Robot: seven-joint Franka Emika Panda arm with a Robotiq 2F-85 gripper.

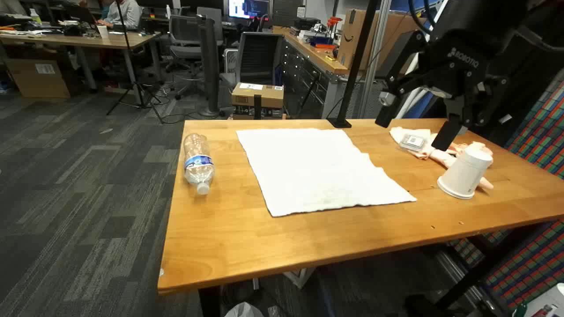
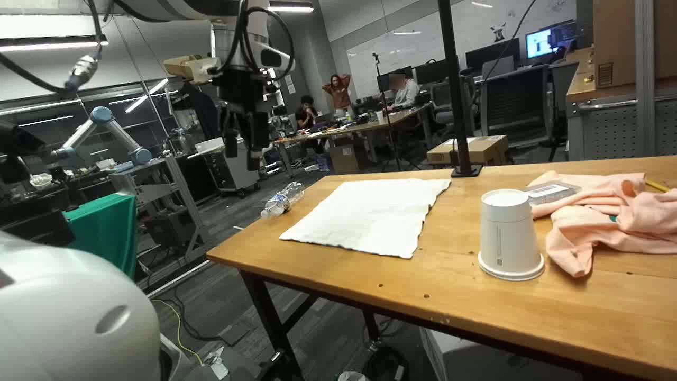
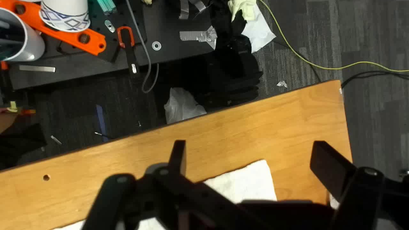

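Note:
My gripper [image 1: 413, 128] hangs in the air above the table, its two fingers spread wide with nothing between them. In the wrist view the gripper straddles bare wood and a corner of the white cloth [image 3: 249, 182]. That white cloth [image 1: 322, 169] lies flat across the middle of the table. A clear plastic bottle [image 1: 198, 164] with a blue label rests on its side near the left edge. At the right stands a white paper cup [image 2: 509, 235], upside down. Beside it, a peach cloth [image 2: 609, 216] lies crumpled, with a small clear package [image 2: 550, 191] by it.
A black post [image 2: 455, 95] rises from the far edge of the wooden table [image 1: 222, 248]. Bare wood runs along the front edge. Past it, the wrist view shows a dark cart [image 3: 103, 63] with cups and tools.

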